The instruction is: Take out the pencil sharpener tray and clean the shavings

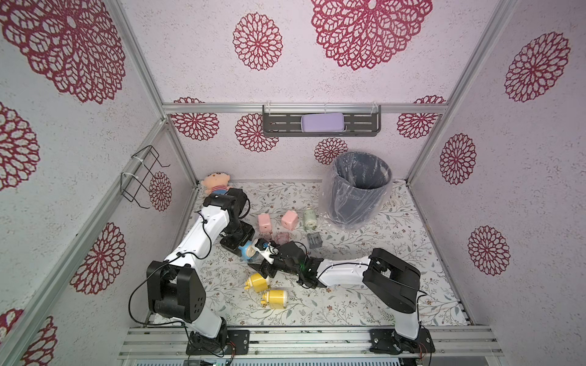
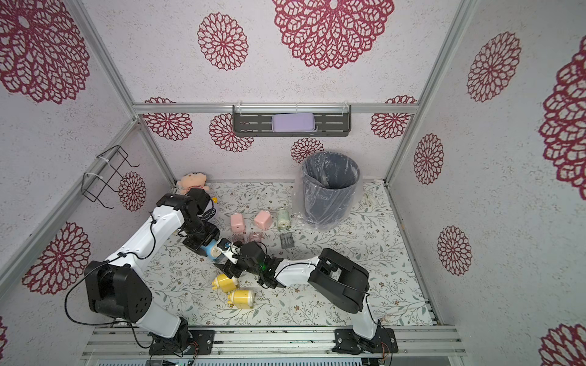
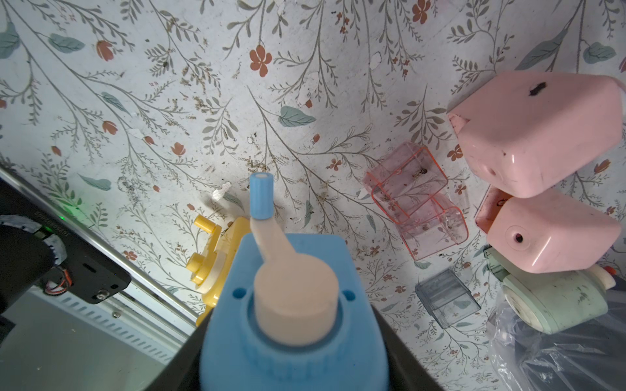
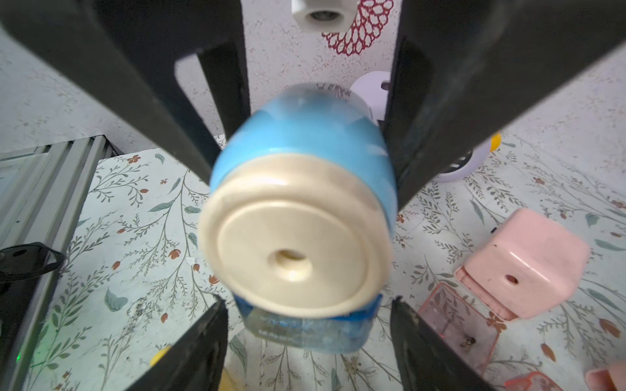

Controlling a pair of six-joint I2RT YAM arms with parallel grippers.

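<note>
The blue pencil sharpener (image 3: 228,352) with its cream crank is held by my left gripper (image 1: 242,245), which is shut on its body. In the right wrist view the sharpener's cream pencil-hole face (image 4: 254,247) points at the camera, and below it shows its see-through bluish tray (image 4: 306,335). My right gripper is part open, its fingers (image 4: 205,348) standing on either side of the tray's lower area; whether they touch it is unclear. No shavings can be made out inside the tray.
Two yellow sharpeners (image 1: 275,299) lie nearest the front. Two pink sharpeners (image 1: 289,219), a green one (image 1: 310,219) and loose clear trays (image 3: 417,195) are behind. The lined bin (image 1: 354,195) stands back right. The right-hand side of the table is clear.
</note>
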